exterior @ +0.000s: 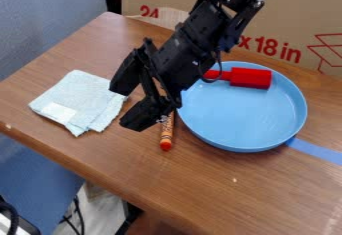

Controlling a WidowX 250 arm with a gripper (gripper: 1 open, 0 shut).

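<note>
The black gripper (150, 91) is low over the middle of the wooden table, between a folded light-blue cloth (78, 101) on the left and a round blue plate (247, 114) on the right. Its dark fingers hide part of an orange stick-like item (166, 137) lying below it. Whether the fingers are open or holding something is unclear. A red block (243, 77) lies on the back of the plate, partly behind the arm.
A cardboard box (287, 24) stands behind the table (221, 194). Blue tape (318, 151) runs right of the plate. The table's front and right are otherwise clear. Cables hang at the lower left.
</note>
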